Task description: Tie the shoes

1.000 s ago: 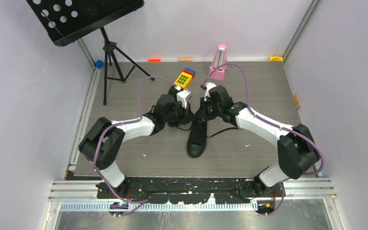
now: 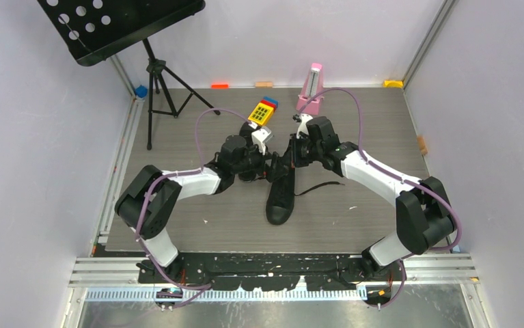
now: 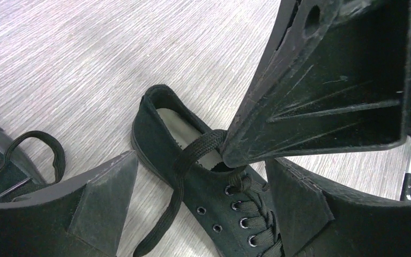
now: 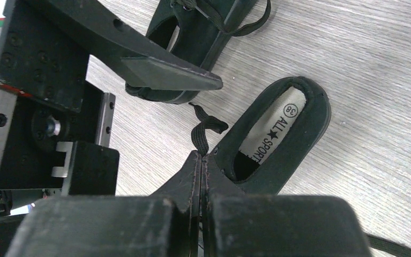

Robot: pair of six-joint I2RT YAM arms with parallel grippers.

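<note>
A black shoe (image 2: 279, 205) lies lengthwise mid-table, its insole showing in the right wrist view (image 4: 271, 128), with a second shoe (image 4: 230, 16) to its left. My left gripper stands open over the laced shoe (image 3: 160, 139); a loose lace crosses between its fingers. My right gripper is shut at the laced end of the first shoe's opening, a lace rising at its fingertips; in the left wrist view its fingertip sits against that lace.
A music stand (image 2: 155, 68) at back left, a yellow toy (image 2: 261, 113) and pink metronome (image 2: 310, 102) at the back. Free table lies front and sides.
My left gripper has shifted about over the shoes, most recently slightly up and right. My right gripper has moved slightly rightward since a second ago.
</note>
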